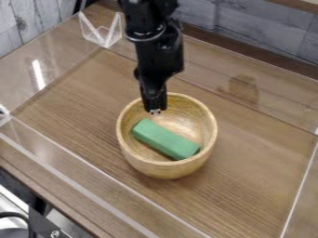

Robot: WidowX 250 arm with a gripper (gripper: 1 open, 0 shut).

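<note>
A green block (166,138) lies tilted inside a round pale wooden bowl (198,159) in the middle of the camera view. The black gripper (154,85) is above the bowl's back rim, pointing down, apart from the block. It looks shut, with nothing visible between its fingers.
The wooden table (248,200) is clear to the left and right of the bowl. Its left edge, with cables and a dark floor, shows at the lower left. A grey wall is at the top left.
</note>
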